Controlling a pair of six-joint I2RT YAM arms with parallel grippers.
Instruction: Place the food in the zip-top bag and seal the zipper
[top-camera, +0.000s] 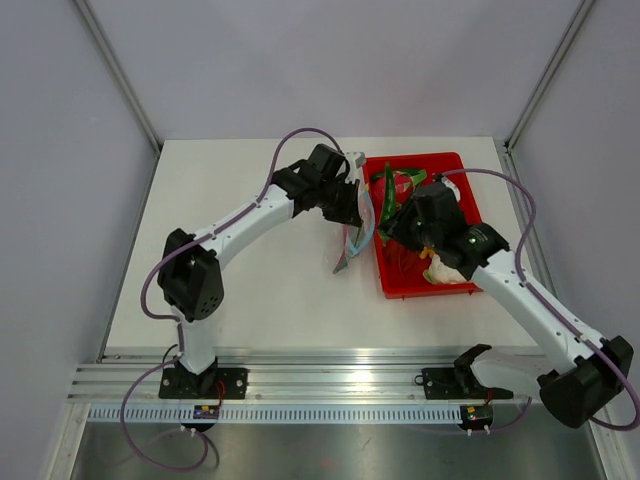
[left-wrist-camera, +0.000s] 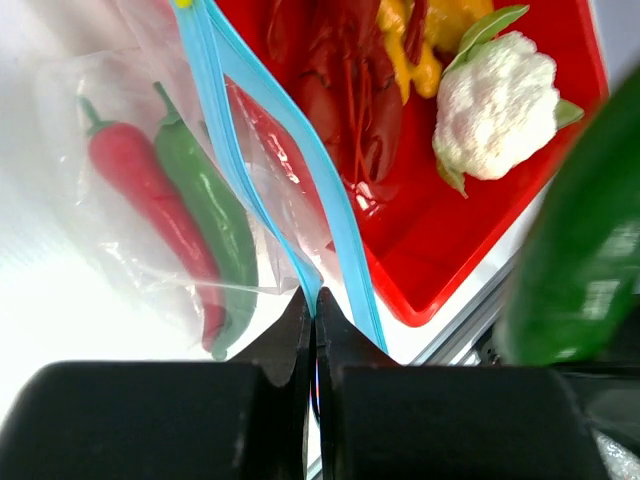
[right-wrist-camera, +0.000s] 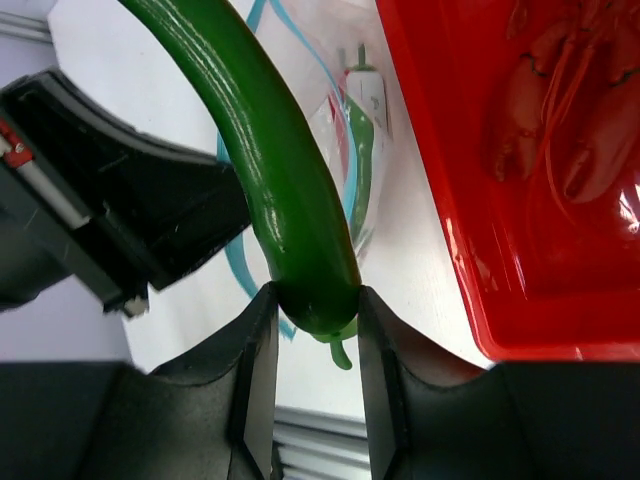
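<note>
My left gripper is shut on the blue zip edge of the clear bag, whose mouth gapes open. Through the film I see a red chili and a green chili inside. A long, glossy green cucumber hangs from my right gripper, which is shut on its stem end. In the top view the cucumber is outside the bag, over the red bin's left side. Close by on its left is the bag, hanging below the left gripper.
The red bin holds a cauliflower, dark red lobster-like food, yellow food and other produce. The two grippers stand close together. White table lies clear to the left and in front.
</note>
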